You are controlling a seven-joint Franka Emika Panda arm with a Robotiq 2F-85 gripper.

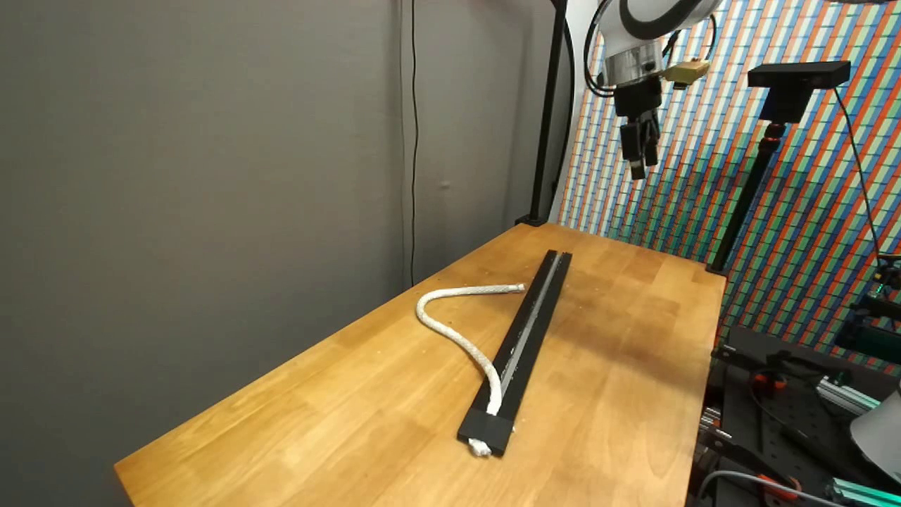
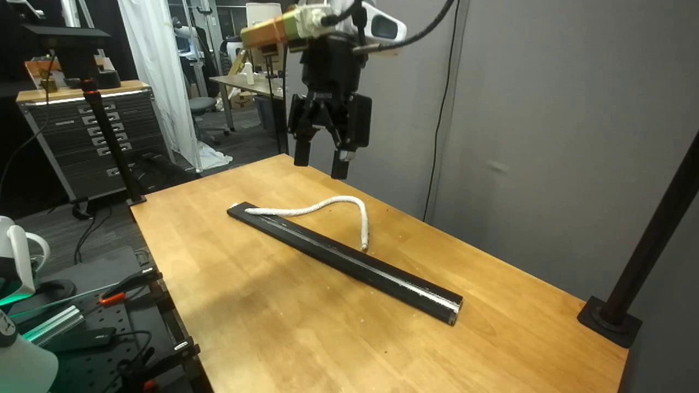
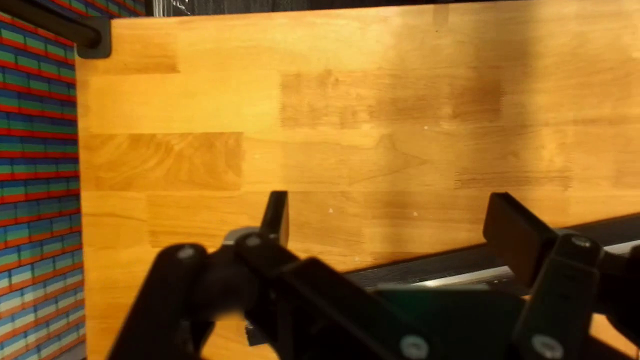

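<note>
A long black bar [image 1: 538, 338] with a pale groove along its middle lies on the table. One end of a white rope [image 1: 456, 335] passes under a black block at the bar's near end in exterior view 1. From there the rope curves away over the wood, and its free end rests beside the bar. High above the table, my gripper [image 2: 320, 167] points down, open and empty. Bare wood shows between its fingers in the wrist view, where part of the bar [image 3: 444, 273] runs below. No rope shows in that view.
Black posts stand at the table's corners, one of them on a square base [image 2: 609, 321]. A grey wall [image 1: 211, 169] borders one long side. Beyond the other lies a cart with tools [image 1: 794, 405]. Most of the wooden tabletop [image 2: 275, 308] is clear.
</note>
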